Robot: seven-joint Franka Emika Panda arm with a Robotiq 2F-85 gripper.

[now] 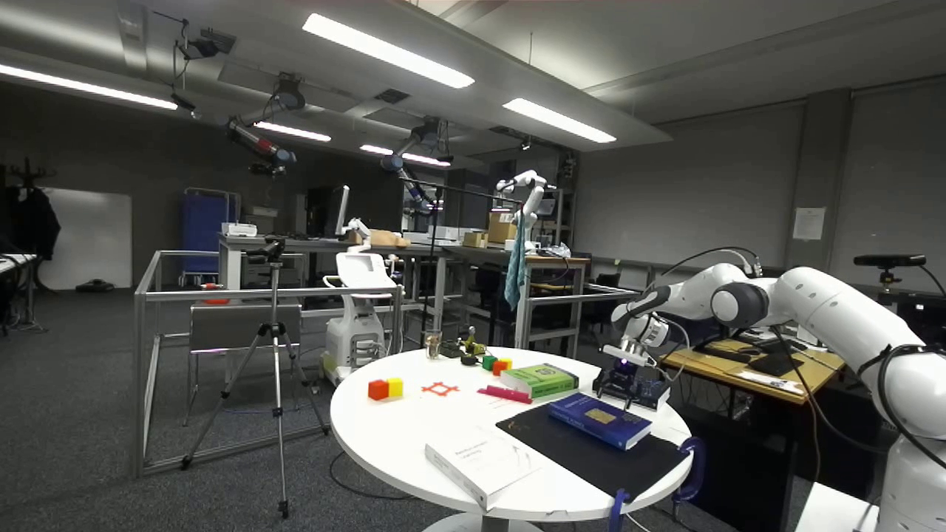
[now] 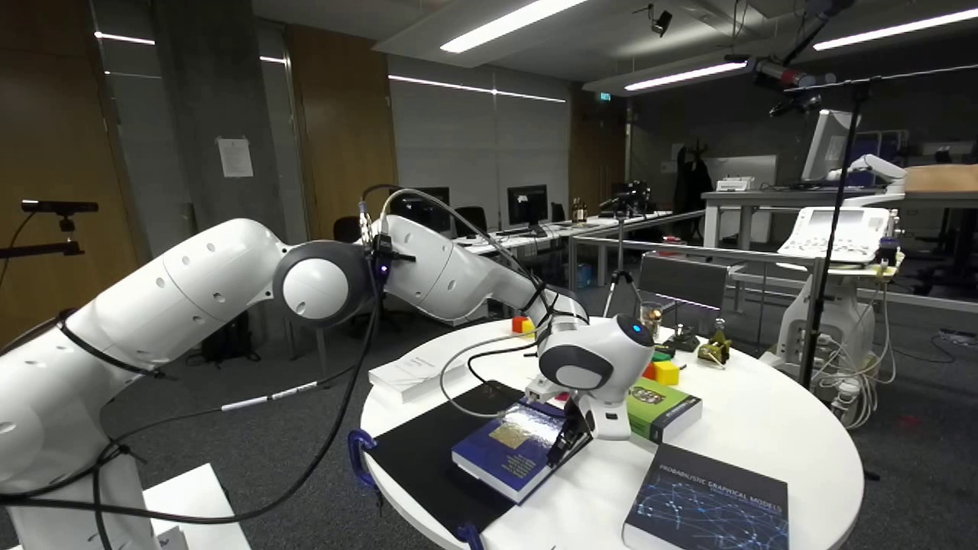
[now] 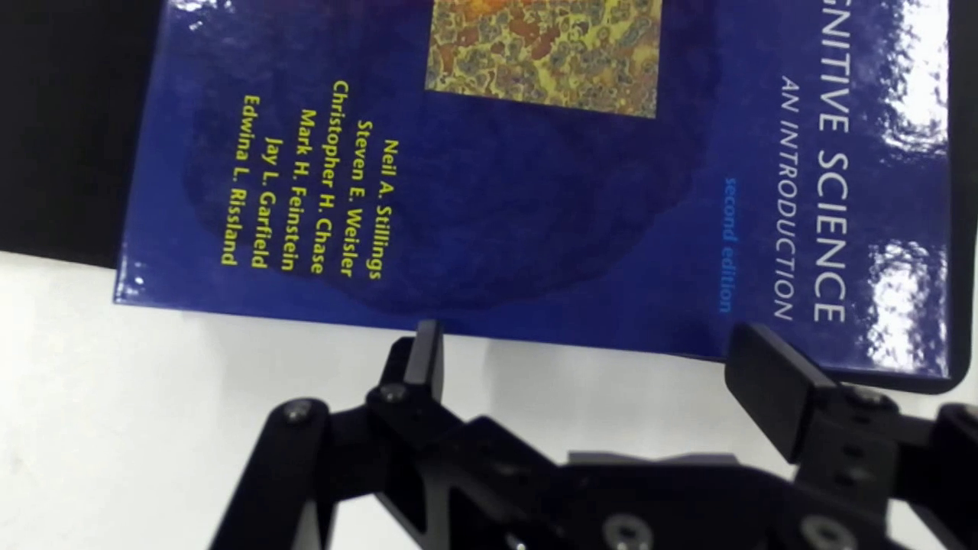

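A blue book titled Cognitive Science [image 3: 550,211] fills much of the wrist view and lies flat, partly on a black mat [image 3: 73,128]. My gripper is open beside the book's long edge. Its two fingers are spread wide, their tips close to or just over that edge, and only white table and book edge show between them. Exterior view 2 has the gripper [image 2: 568,438] pointing down at the side of the blue book [image 2: 513,444]. In exterior view 1 the gripper [image 1: 616,386] stands behind the blue book [image 1: 601,420]; whether it touches is unclear.
On the round white table [image 2: 779,412], a green book [image 2: 662,408] and a dark Probabilistic Graphical Models book [image 2: 710,499] lie near the gripper. A white book [image 1: 483,461], coloured blocks [image 1: 379,389] and a red marker-like item [image 1: 505,394] lie further off. Blue clamps [image 1: 694,468] grip the edge.
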